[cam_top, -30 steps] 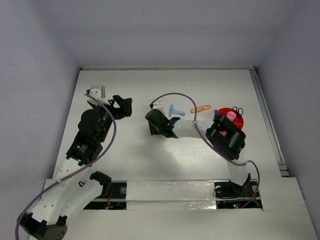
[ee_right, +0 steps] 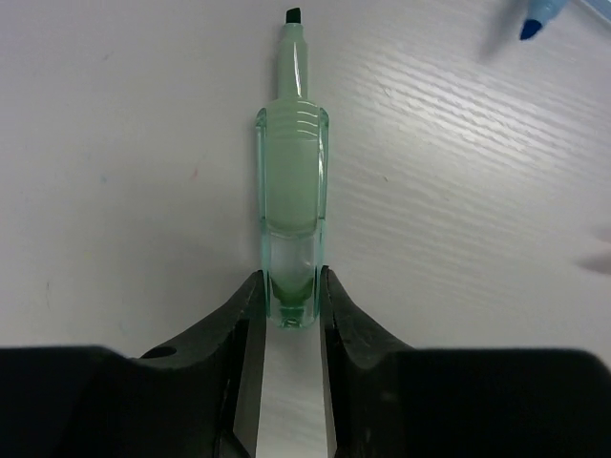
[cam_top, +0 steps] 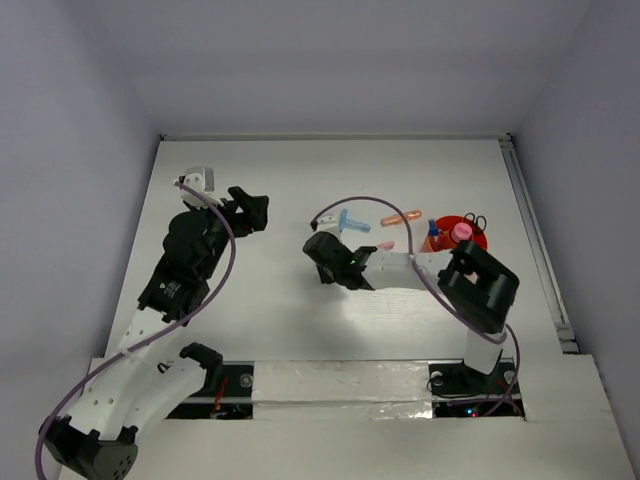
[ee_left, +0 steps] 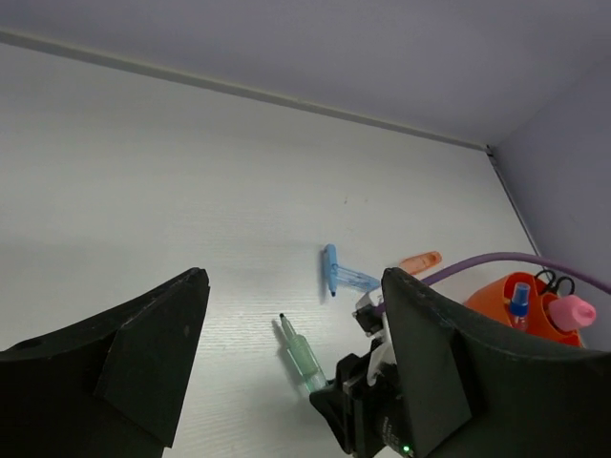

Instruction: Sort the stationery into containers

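A green marker with a clear lower end [ee_right: 292, 181] and a dark tip has its near end pinched between the fingertips of my right gripper. Whether the marker touches the table cannot be told. From the left wrist view, the same green marker [ee_left: 302, 356] sticks out from the right arm. My left gripper [cam_top: 256, 206] hangs over the left of the table, its fingers [ee_left: 158, 358] wide apart with nothing between them. A blue marker [cam_top: 353, 223], an orange marker [cam_top: 401, 217] and a pink item [cam_top: 387, 246] lie on the table.
At the right stands an orange-red container [ee_left: 492, 301] holding black-handled scissors [ee_left: 556, 281], a blue-capped bottle [ee_left: 519, 303] and a pink item [ee_left: 571, 312]. The right forearm stretches in front of the container. Open table lies between the two grippers.
The right arm has shifted to the right and slightly toward the front; a pink item now shows beside it. My left gripper has moved slightly right.
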